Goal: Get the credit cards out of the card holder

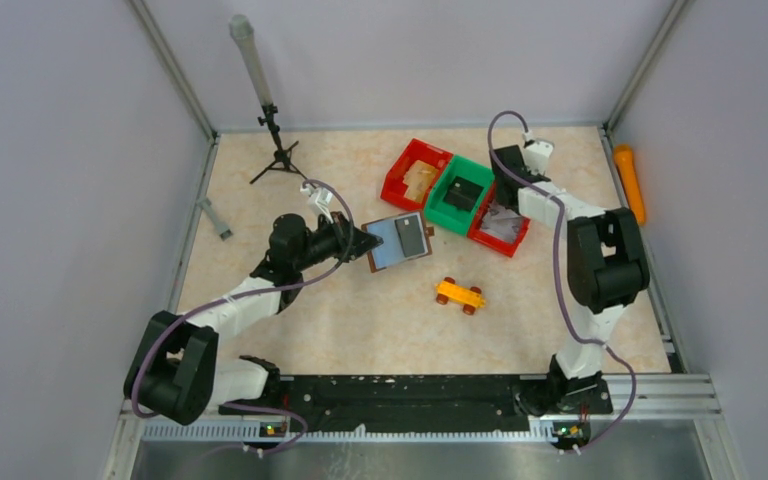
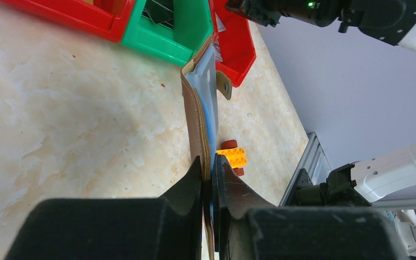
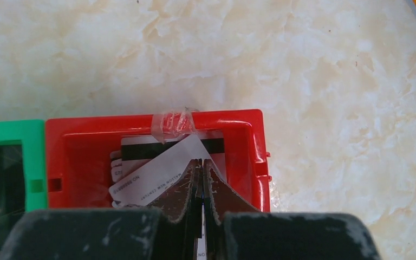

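The card holder [image 1: 387, 247] is held up over the table, a brown leather cover with pale blue sleeves and a dark grey rectangle on its face. My left gripper is shut on its edge; in the left wrist view the holder [image 2: 196, 108] stands edge-on, with its snap tab to the right. Over the right-hand red bin [image 3: 81, 124], my right gripper is shut, and nothing shows between its fingers. White cards [image 3: 157, 169] lie loosely in that bin below the fingertips, one with a black stripe. The gripper hides part of them.
A green bin [image 1: 444, 218] with a dark item inside joins the red bin to another red bin [image 1: 396, 190] on the left. A yellow toy car [image 1: 458, 293] stands in front of the bins. The front middle of the table is clear.
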